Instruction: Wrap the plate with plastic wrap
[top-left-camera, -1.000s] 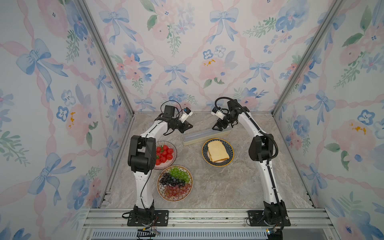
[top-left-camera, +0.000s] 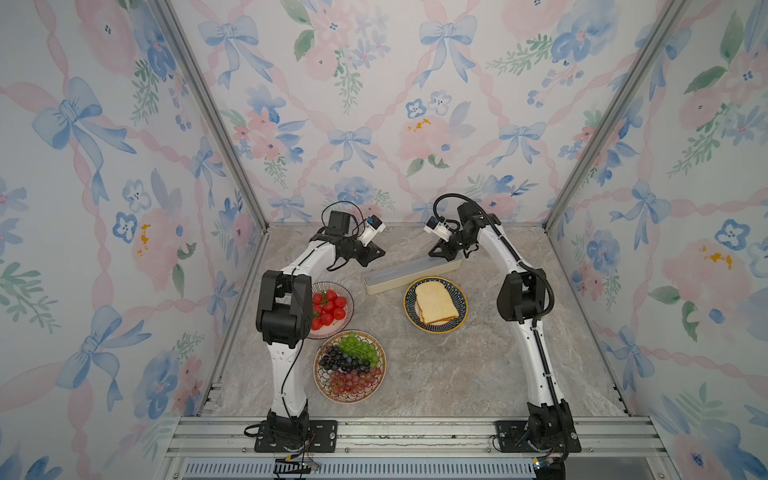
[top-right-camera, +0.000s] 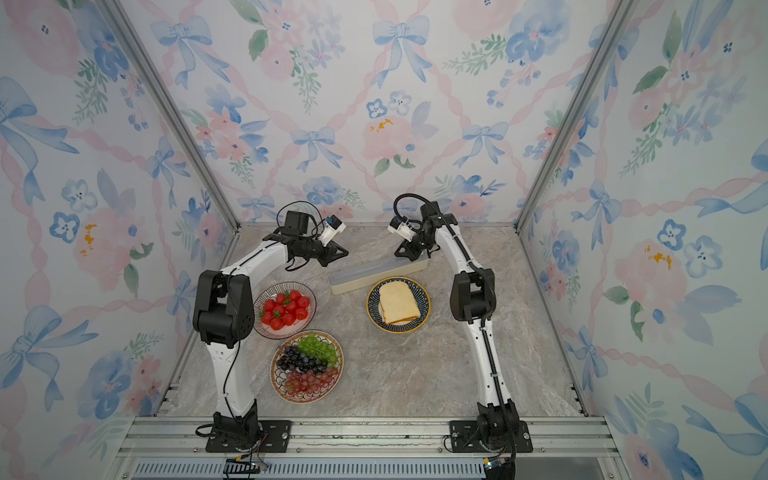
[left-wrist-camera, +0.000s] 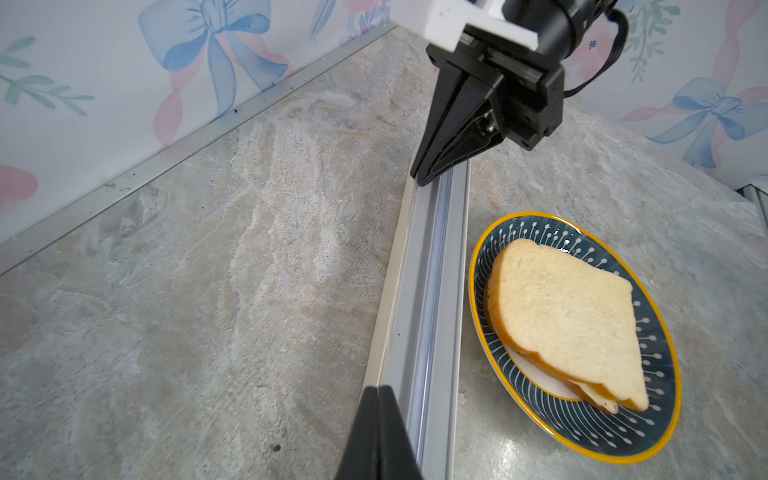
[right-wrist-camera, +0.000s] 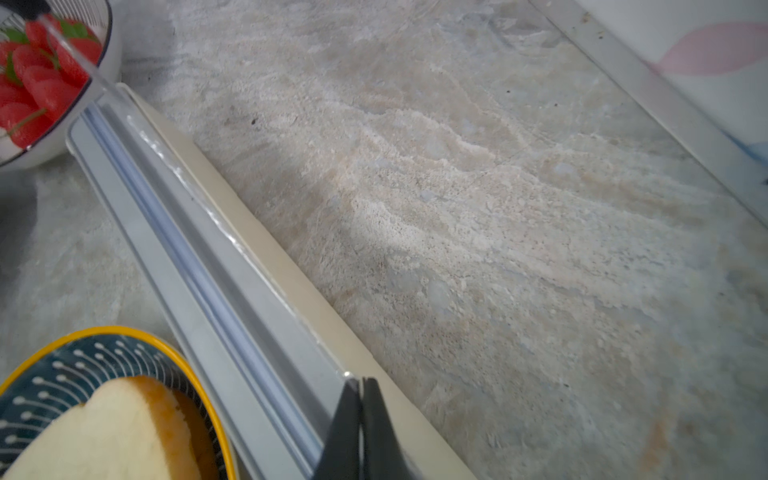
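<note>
The long plastic wrap dispenser (top-left-camera: 400, 276) lies at the middle back, with a pale side and grey top strips (right-wrist-camera: 200, 240). Just in front of it sits the blue, yellow-rimmed plate (top-left-camera: 410, 313) holding sliced bread (left-wrist-camera: 568, 312). My right gripper (top-left-camera: 433, 254) is shut, its tips down at the dispenser's right part; in the right wrist view (right-wrist-camera: 360, 388) they are blurred, with nothing clearly between them. My left gripper (top-left-camera: 377, 254) is shut and held above and behind the dispenser's left part, with nothing seen between its fingers.
A bowl of strawberries (top-right-camera: 264, 324) sits at the left, partly behind the left arm in the top left view. A plate of grapes (top-right-camera: 306, 372) lies at the front left. The right front of the marble table (top-right-camera: 520, 368) is clear.
My right gripper has shifted slightly about the dispenser's right part. The dispenser's left end has moved a little toward the front. The left arm looks unchanged.
</note>
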